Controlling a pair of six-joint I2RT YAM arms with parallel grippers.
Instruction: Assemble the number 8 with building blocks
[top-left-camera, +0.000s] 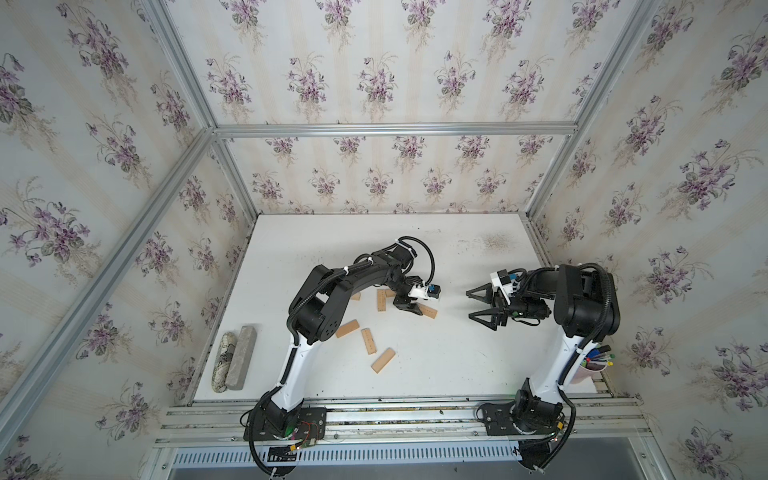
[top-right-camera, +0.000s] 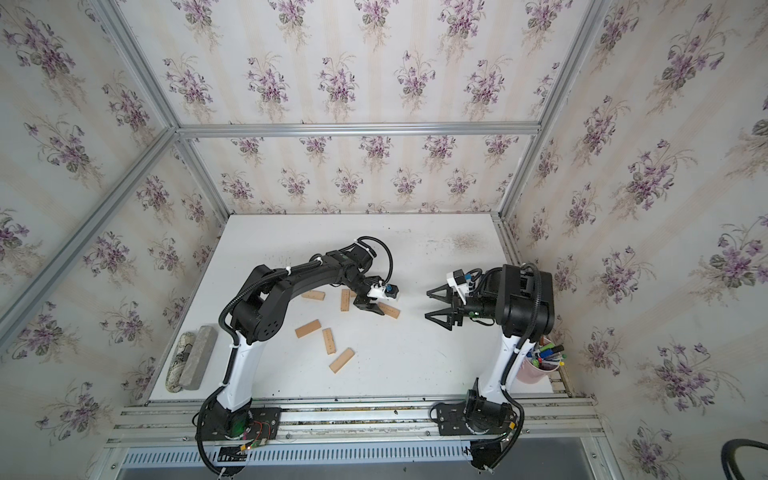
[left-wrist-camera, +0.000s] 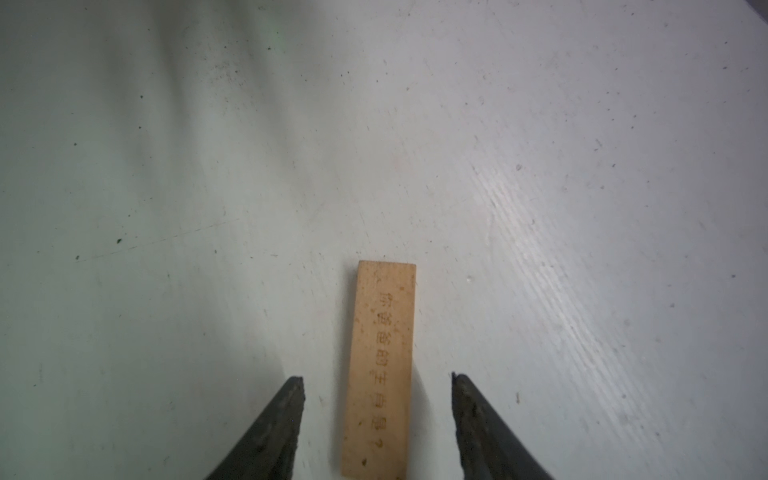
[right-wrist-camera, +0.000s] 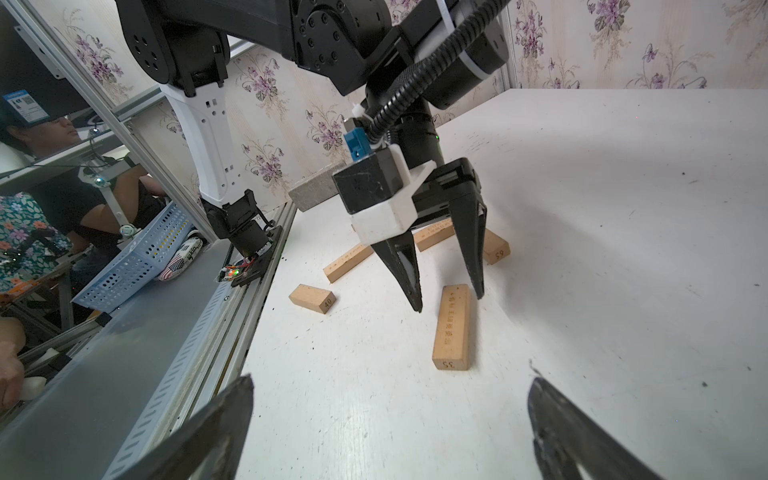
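My left gripper hangs open over a lettered wooden block (left-wrist-camera: 377, 352), which lies between its fingertips in the left wrist view, not held. In the right wrist view this block (right-wrist-camera: 452, 328) sits just below and beside the left fingertips. My right gripper (top-left-camera: 472, 305) stands open at the right of the table with nothing between its fingers, level with that block. More wooden blocks lie left and in front: one (top-left-camera: 382, 360) near the front, others (top-left-camera: 368, 341) (top-right-camera: 307, 327) farther left. Some blocks at the middle are partly hidden by the left arm.
A grey bar (top-left-camera: 241, 360) and a speckled roll (top-left-camera: 224, 360) lie at the front left edge. A pink cup of pens (top-right-camera: 534, 369) stands at the front right corner, behind the right arm. The back and front right of the table (top-left-camera: 456, 240) are otherwise clear.
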